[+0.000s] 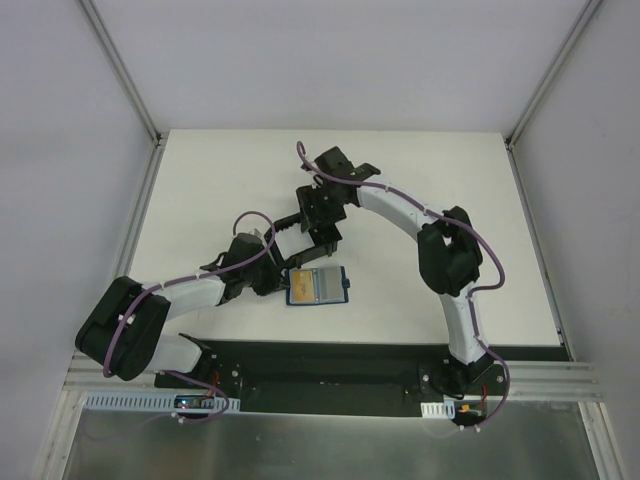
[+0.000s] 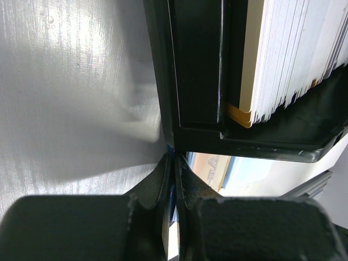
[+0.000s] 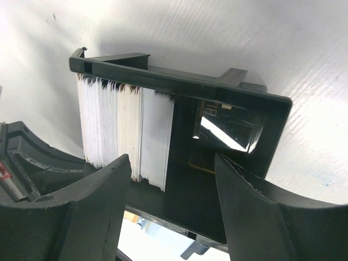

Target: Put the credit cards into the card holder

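Packed upright in the left part of a black box (image 1: 318, 254) are the white-edged cards (image 3: 157, 133), several deep. Its right part (image 3: 187, 182) is mostly empty, with a dark, shiny card-like piece (image 3: 231, 136) showing low against the wall. My right gripper is over the box, fingers apart and nothing between them. In front of the box, the blue-edged card holder (image 1: 346, 288) lies flat and has a tan card and a pale card in it. My left gripper is shut by the box's corner and the holder's blue edge; nothing clearly shows between its fingers.
The white table (image 1: 440, 170) is bare at the back and on the right. Beyond its front edge lies a dark gap (image 1: 330, 375). The left arm (image 1: 195, 292) crosses the table's left front.
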